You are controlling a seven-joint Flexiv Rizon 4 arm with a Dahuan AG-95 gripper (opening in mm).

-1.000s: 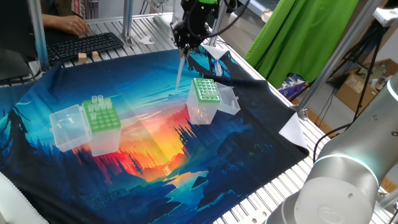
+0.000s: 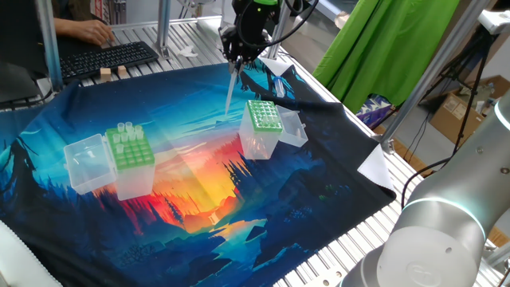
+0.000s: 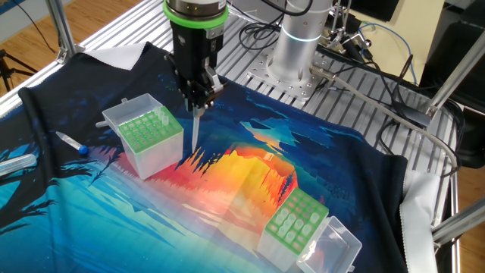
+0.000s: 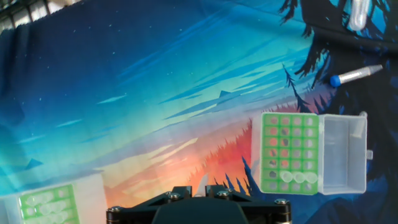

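My gripper (image 3: 198,105) hangs above the cloth, shut on a slim, translucent pipette tip (image 3: 195,135) that points downward. In exterior view 1 the same tip (image 2: 231,94) appears beneath the dark fingers. Only a pale bit of it (image 4: 202,185) shows between the fingers in the wrist view. One clear box with a green rack (image 3: 151,127) stands beside the tip; a few tips (image 4: 298,177) sit along one end of that rack (image 4: 285,138). The other green rack (image 2: 134,153) holds several tips (image 2: 127,132). Both lids are folded open.
A blue-capped clear tube (image 4: 351,76) lies near one box. Open lids (image 2: 89,163) extend outward from the boxes. The printed cloth (image 2: 191,195) is clear between the racks, with some folds near its edges. A keyboard (image 2: 107,59) and a person's hand (image 2: 92,32) are at the back left.
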